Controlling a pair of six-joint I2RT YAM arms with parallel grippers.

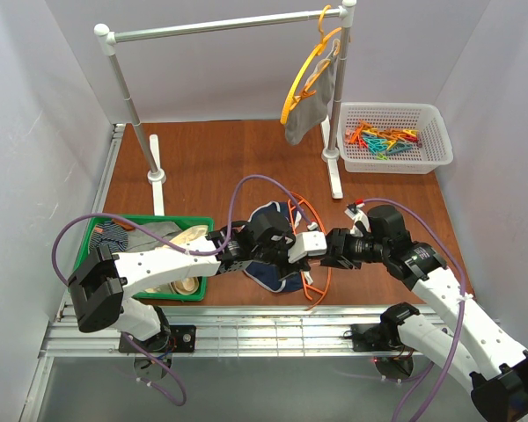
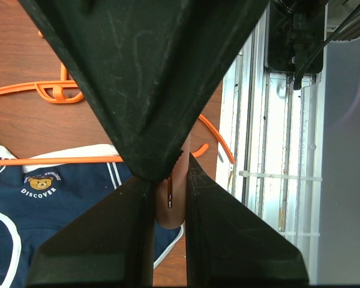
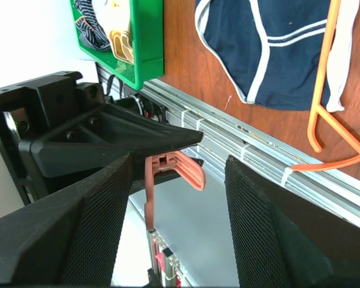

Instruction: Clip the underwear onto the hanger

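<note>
My left gripper is shut on a salmon-pink clip (image 3: 189, 171), held just above the table's front part. My right gripper is part open facing it, with the clip between its fingertips in view, apparently not gripped. The navy underwear (image 2: 72, 204) with white trim and a bear print lies flat on the table under both arms, with an orange hanger (image 3: 321, 78) lying across it.
A green bin (image 1: 194, 294) of clothes is at front left, a white basket (image 1: 431, 149) of coloured clips at back right. A metal rack (image 1: 211, 25) holds a yellow hanger with grey cloth. The metal rail (image 1: 255, 325) edges the table.
</note>
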